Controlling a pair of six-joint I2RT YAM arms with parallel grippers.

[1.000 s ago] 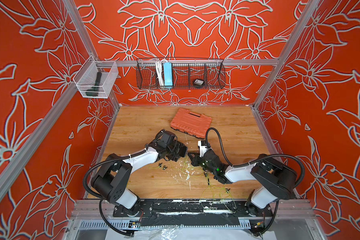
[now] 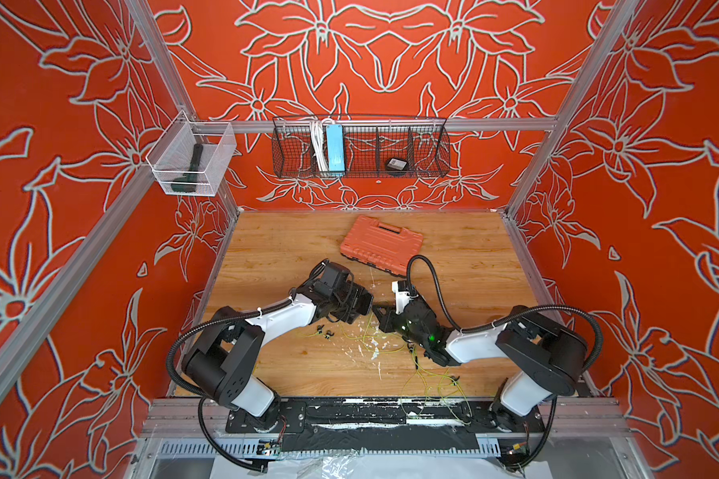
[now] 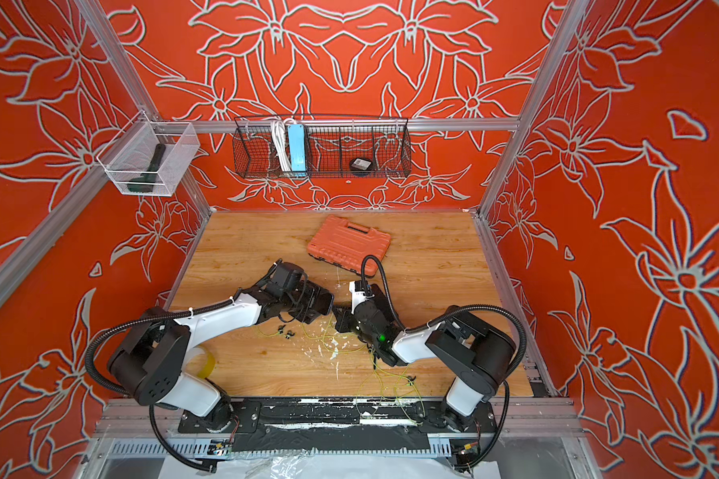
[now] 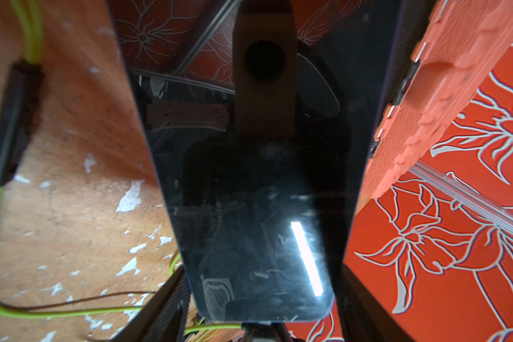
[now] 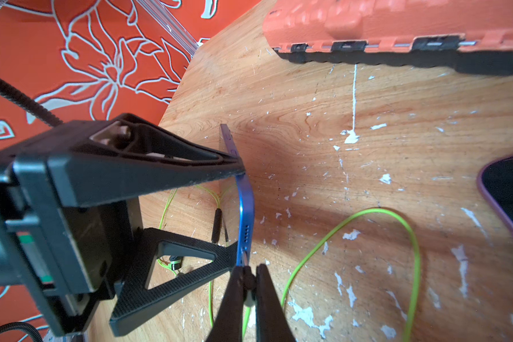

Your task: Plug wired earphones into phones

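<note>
A glossy phone with a blue edge is held by my left gripper (image 2: 365,303), which fills much of the left wrist view as a dark screen (image 4: 262,188). My right gripper is shut at the lower end of the phone, where a plug end sits between its fingertips against the edge; whether it is inserted I cannot tell. Yellow-green earphone cables (image 5: 413,256) lie on the table, with dark connectors (image 4: 17,119) among them. Another dark phone (image 5: 507,199) with a purple rim shows at the right of the right wrist view.
An orange case (image 2: 381,243) lies at the back of the wooden table (image 2: 271,239). A wire basket (image 2: 359,151) and a clear bin (image 2: 183,159) hang on the walls. White flakes are scattered in the middle.
The right arm has shifted very slightly toward the left and front, close to the phone. The left arm looks almost still.
</note>
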